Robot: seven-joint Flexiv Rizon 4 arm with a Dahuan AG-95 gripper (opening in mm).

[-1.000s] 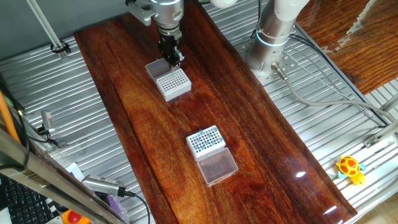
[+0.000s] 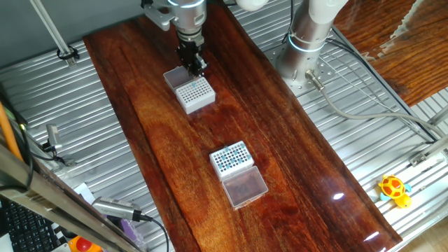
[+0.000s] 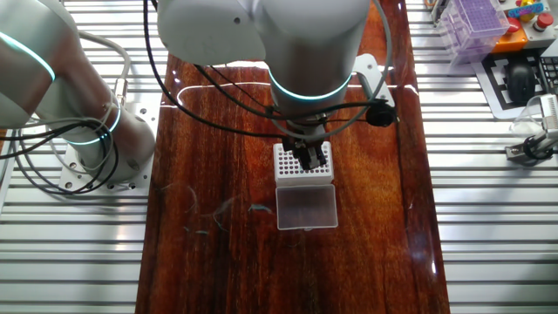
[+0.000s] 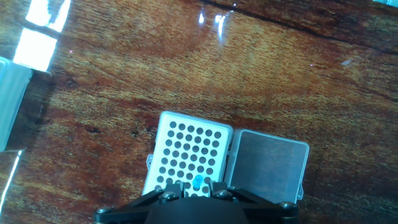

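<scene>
A white rack with rows of round holes (image 2: 195, 96) lies at the far end of the brown table, its clear lid (image 4: 267, 165) folded open beside it. One small cyan piece (image 4: 198, 181) shows at a hole in the wrist view; its lower part cannot be made out. My gripper is over that end of the rack, its fingers apart on either side of the cyan piece, a gap visible between them. A second white rack (image 2: 232, 159), closer to the exterior camera, has several blue-green pieces in its holes; its clear lid (image 2: 245, 187) lies open too.
Bare table (image 2: 157, 150) lies between and around the two racks. The robot's base (image 2: 297, 63) stands on the slatted metal surface to the right, with a cable trailing from it. A turtle toy (image 2: 394, 190) sits off the table.
My gripper has shifted very slightly above the far rack, and a cyan spot now shows more clearly at its edge. Both racks and lids stay in place.
</scene>
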